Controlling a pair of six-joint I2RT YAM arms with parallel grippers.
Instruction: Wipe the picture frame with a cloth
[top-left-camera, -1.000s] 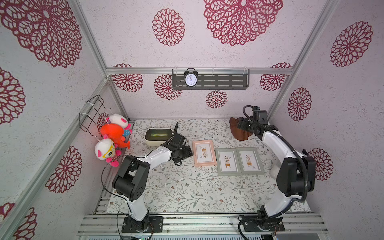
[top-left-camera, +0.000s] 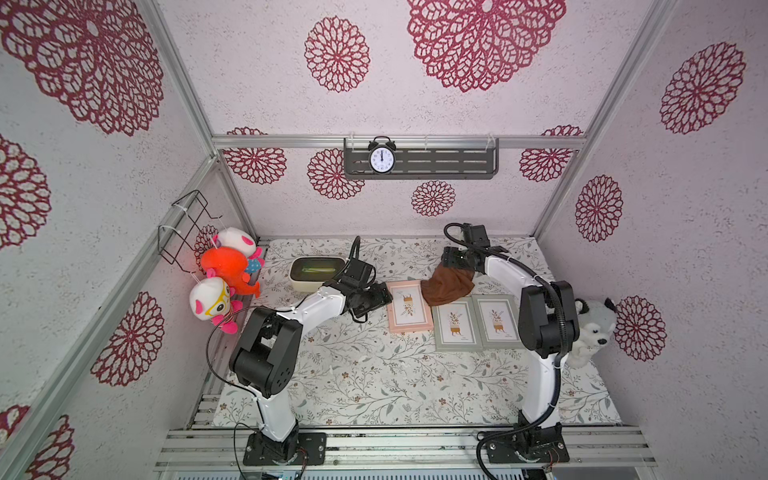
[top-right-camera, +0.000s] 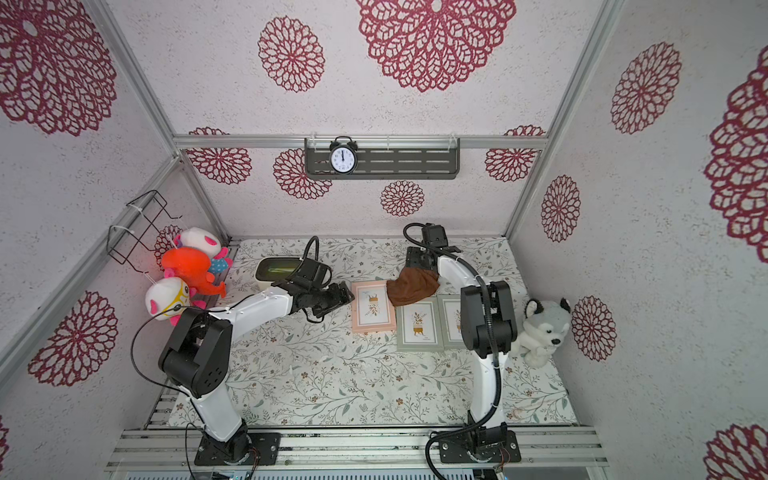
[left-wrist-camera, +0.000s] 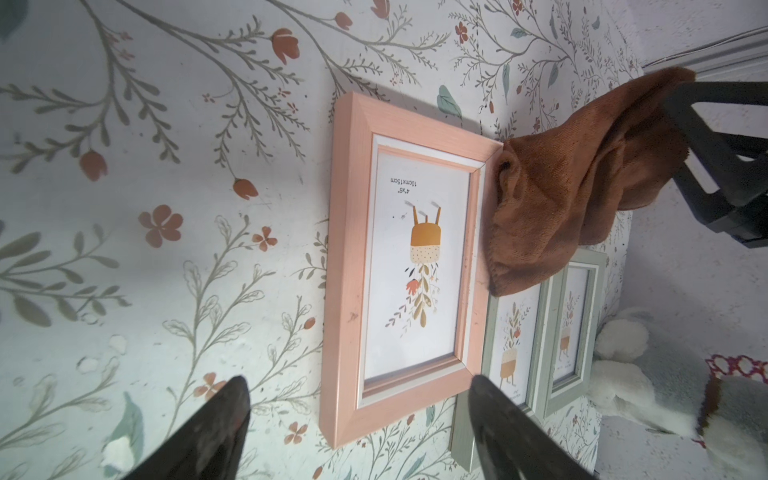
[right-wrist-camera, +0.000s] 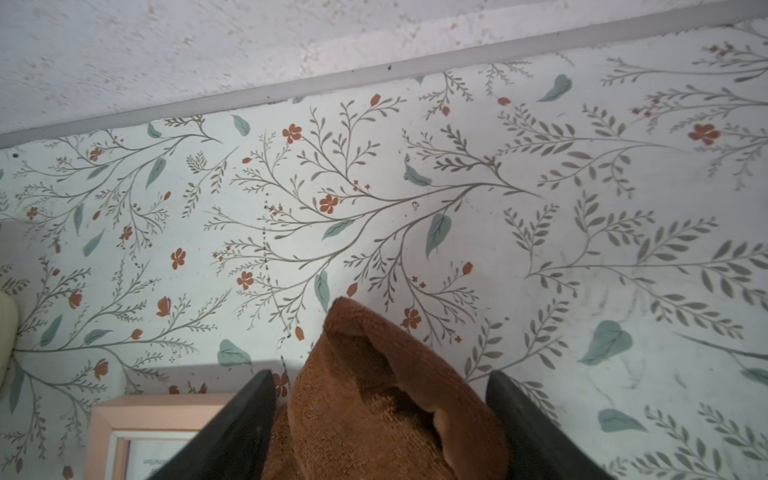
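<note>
The brown cloth (left-wrist-camera: 560, 192) hangs rumpled against the right edge of the pink picture frame (left-wrist-camera: 348, 264) in the left wrist view, with two grey-green frames (top-left-camera: 456, 324) beside it. My right gripper (top-left-camera: 452, 257) is just above the cloth; in its wrist view the cloth's raised fold (right-wrist-camera: 376, 376) rises between its open, blurred fingers. My left gripper (top-left-camera: 382, 296) stands open at the left of the pink frame, its fingertips pointing toward that frame.
A cream box (top-left-camera: 316, 272) lies behind the left arm. Plush toys (top-left-camera: 228, 272) sit at the left edge and a plush husky (top-right-camera: 544, 328) at the right. The front of the table (top-left-camera: 392, 384) is clear.
The left gripper has edged toward the pink frame.
</note>
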